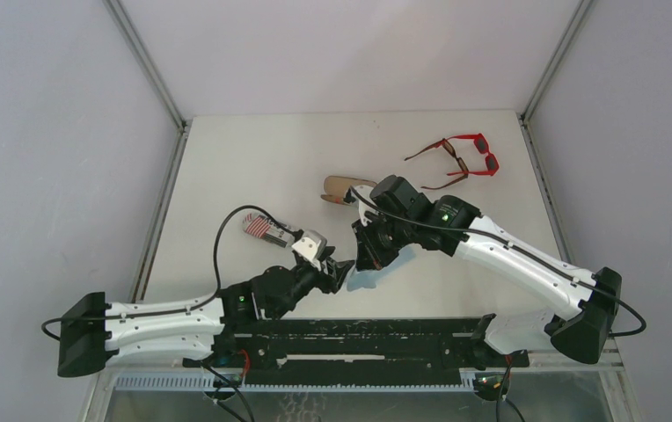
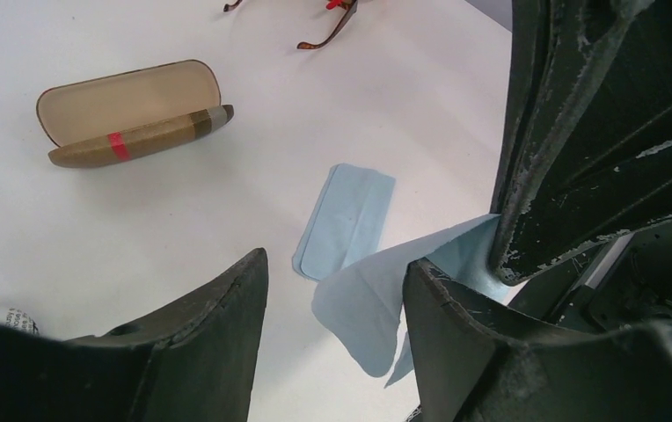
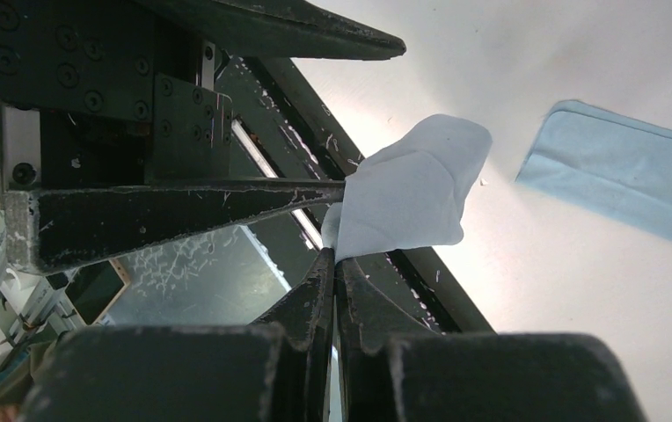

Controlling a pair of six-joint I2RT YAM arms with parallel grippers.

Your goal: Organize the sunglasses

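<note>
A light blue cloth (image 2: 363, 312) hangs between my grippers near the table's front edge. My right gripper is shut with the cloth pinched at its tips. My left gripper stands part open, the cloth lying by its right finger in the left wrist view. A second flat blue cloth (image 3: 614, 167) lies on the table below. An open tan case (image 2: 130, 92) with a brown lid lies behind. Red sunglasses (image 1: 491, 163) and brown sunglasses (image 1: 446, 148) lie overlapping at the back right.
A striped case (image 1: 264, 227) lies left of the middle, partly behind my left arm. The back left of the table is clear. The front edge runs just beneath the grippers.
</note>
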